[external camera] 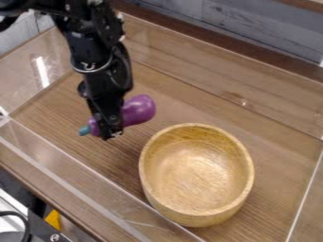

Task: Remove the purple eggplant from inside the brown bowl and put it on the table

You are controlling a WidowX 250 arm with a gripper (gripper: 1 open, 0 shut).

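Observation:
The purple eggplant (138, 110) is off to the left of the brown bowl, its teal stem end (86, 130) pointing left. My black gripper (106, 130) reaches down from the upper left and is shut on the eggplant, its fingers crossing in front of the middle. Whether the eggplant touches the wood below cannot be made out. The bowl (195, 175) stands empty at the lower right, its inside bare.
Wooden table (228, 90) lies clear behind and to the right of the bowl. A low clear plastic wall (89, 180) runs along the front left. Cables and a yellow item (52, 218) sit beyond it at the lower left corner.

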